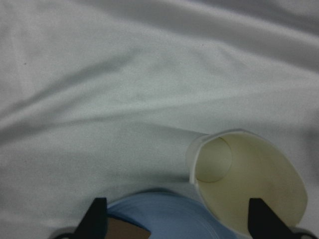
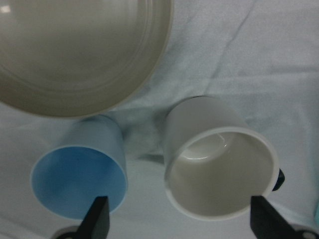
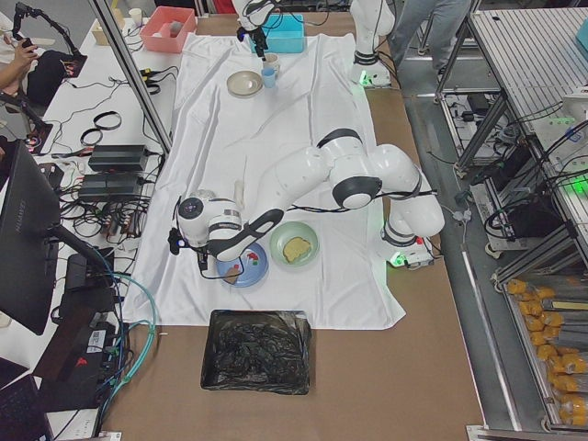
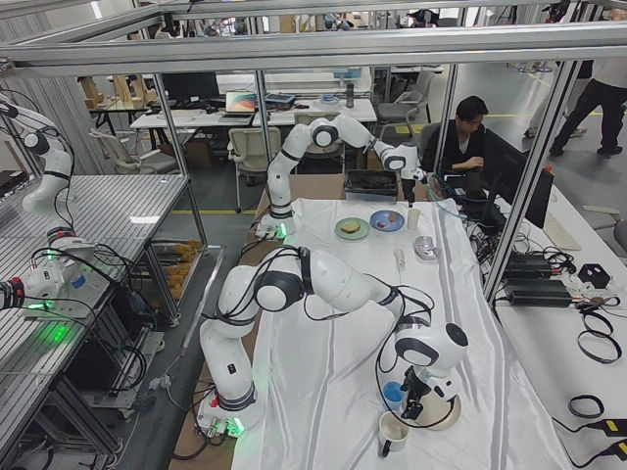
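My left gripper hangs open over a white paper cup (image 1: 249,184) beside a blue plate (image 1: 164,209) with a brown piece (image 1: 124,230) on it. The cup's wall is between its fingers. My right gripper stands open above a white mug (image 2: 224,184) and a light blue cup (image 2: 79,174), both next to a beige plate (image 2: 75,50). A green plate (image 3: 309,246) holds a yellow item (image 3: 296,248) beside the blue plate.
A black lined bin (image 3: 255,352) stands past the cloth's edge near the blue plate. A foil item (image 4: 425,248) and a pale long object (image 4: 400,258) lie on the cloth. A cyan box (image 3: 285,32) is behind the mug.
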